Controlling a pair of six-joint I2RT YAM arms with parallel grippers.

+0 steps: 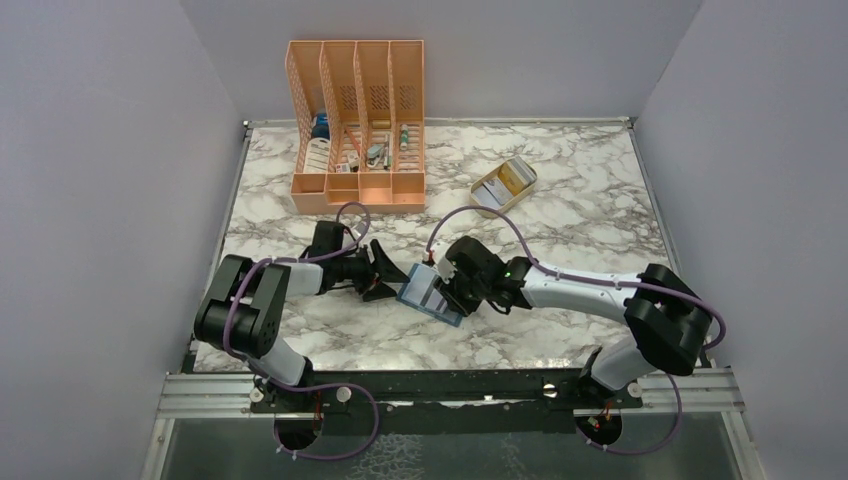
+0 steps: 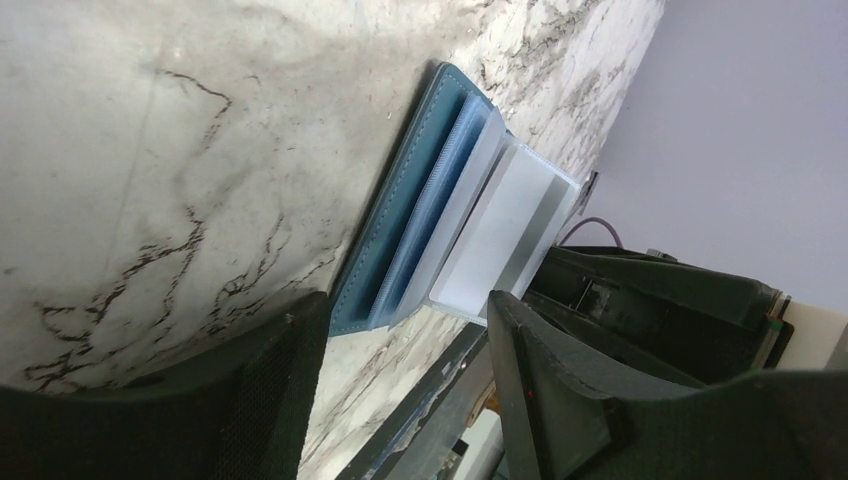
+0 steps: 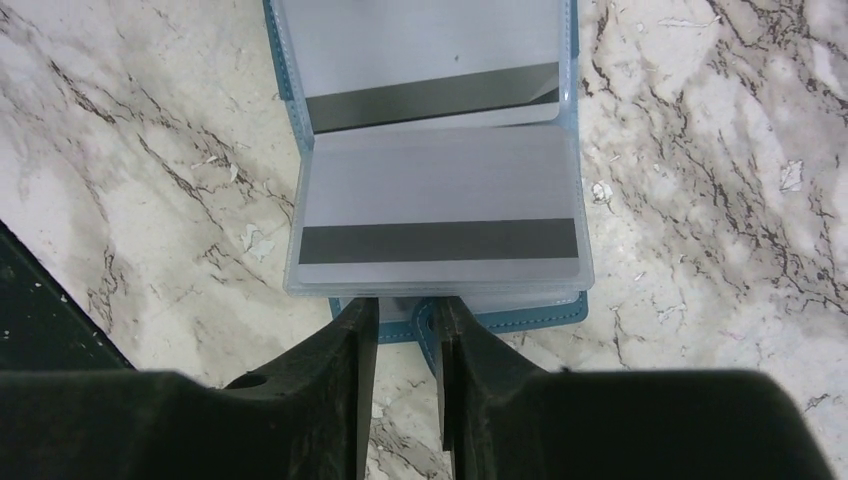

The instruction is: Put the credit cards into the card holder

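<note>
The blue card holder (image 1: 417, 290) lies opened on the marble table between my two grippers. In the left wrist view its blue cover (image 2: 385, 225) and pale pocket leaves stand fanned apart. My left gripper is open at the near end of the holder, with nothing gripped. My right gripper is at the holder's lower edge, its fingers parted by a narrow gap. A blue strip (image 3: 424, 335) of the holder shows in that gap, close to one finger. Clear pockets with grey bands (image 3: 440, 242) show above. Cards (image 1: 505, 185) lie in a yellow tray (image 1: 531, 187).
A peach organizer (image 1: 358, 205) with several small items stands at the back left. Bare table lies right of the tray and in front of the holder. A dark rail (image 1: 450, 383) runs along the front.
</note>
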